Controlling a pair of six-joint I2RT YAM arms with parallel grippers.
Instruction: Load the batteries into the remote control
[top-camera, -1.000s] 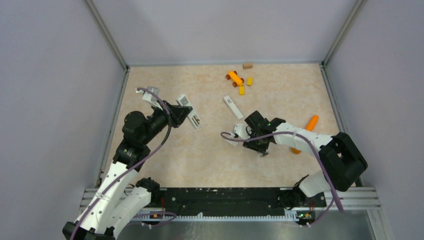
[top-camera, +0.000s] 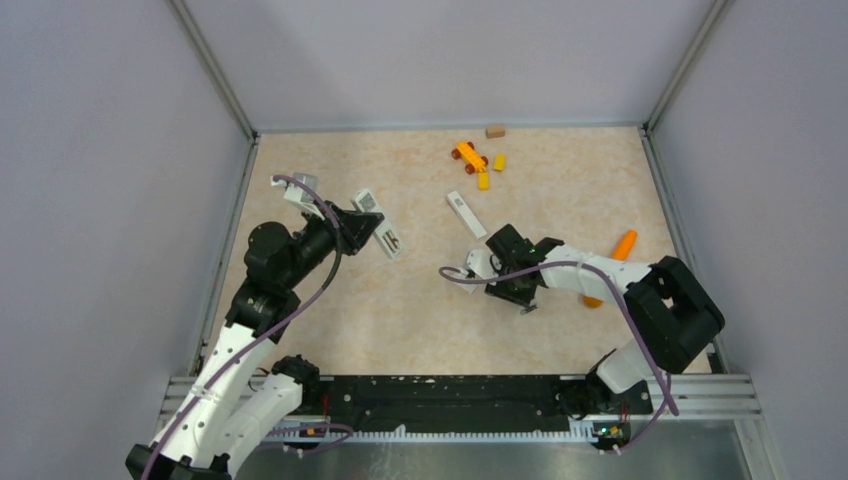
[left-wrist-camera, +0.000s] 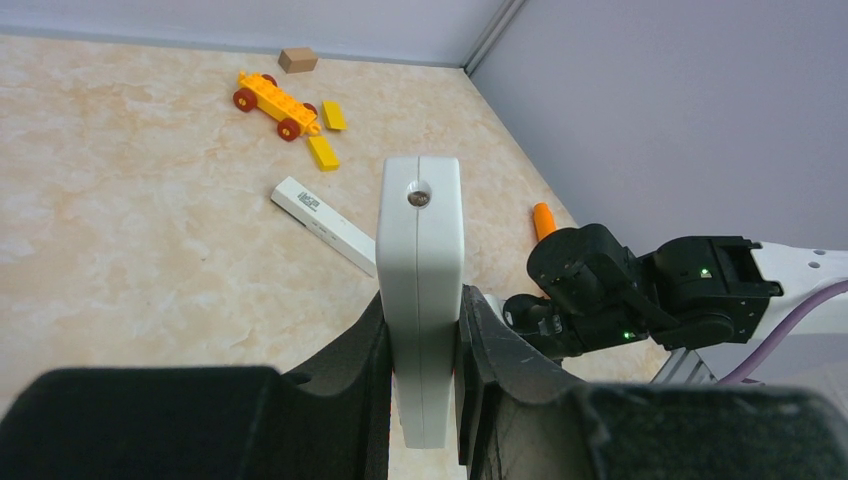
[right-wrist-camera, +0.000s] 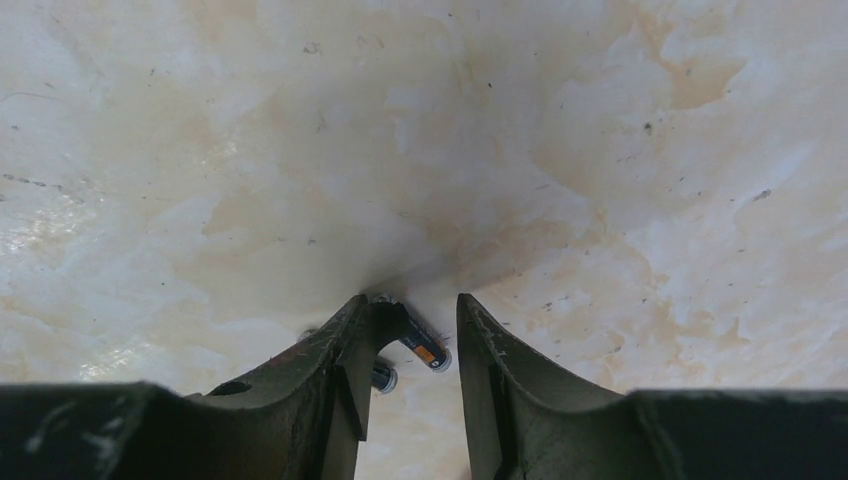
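Note:
My left gripper (top-camera: 368, 228) is shut on the white remote control (left-wrist-camera: 422, 270), which stands edge-on between its fingers in the left wrist view. From the top view the remote's face shows a recess with dark and brown details near its lower end; whether a battery lies there is unclear. Low over the table, my right gripper is part open. A dark battery with an orange band (right-wrist-camera: 424, 348) lies on the table in the gap between its fingers, close to the left one. Another dark battery (right-wrist-camera: 383, 377) is partly hidden behind that left finger.
A long white bar (top-camera: 466, 214) lies mid-table. Farther back are a yellow toy car (top-camera: 469, 157), yellow blocks (top-camera: 498, 162) and a brown block (top-camera: 495, 131). An orange carrot-shaped object (top-camera: 624, 245) lies beneath the right arm. The front middle of the table is clear.
The right arm has shifted slightly left and its elbow has come inward, with the gripper staying near the same table spot. The left arm and remote look unmoved.

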